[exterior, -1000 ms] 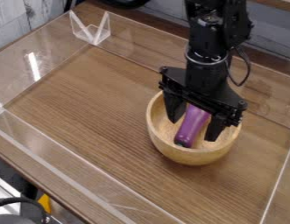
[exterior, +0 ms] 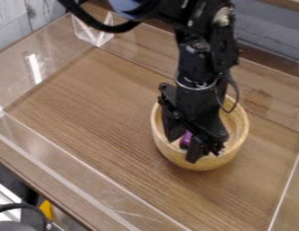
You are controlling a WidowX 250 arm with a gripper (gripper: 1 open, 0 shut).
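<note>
My black gripper [exterior: 188,126] reaches down into a tan wooden bowl [exterior: 224,153] right of centre on the wooden table. A purple object [exterior: 185,140] in the bowl is mostly hidden behind the gripper's fingers. The fingers are down around it, but I cannot tell whether they grip it.
The table's left half is bare wood [exterior: 79,126]. Clear plastic pieces stand at the far left edge and upper left, and a ledge runs along the back right.
My gripper has turned and shifted left and lower in the bowl, covering more of the purple object.
</note>
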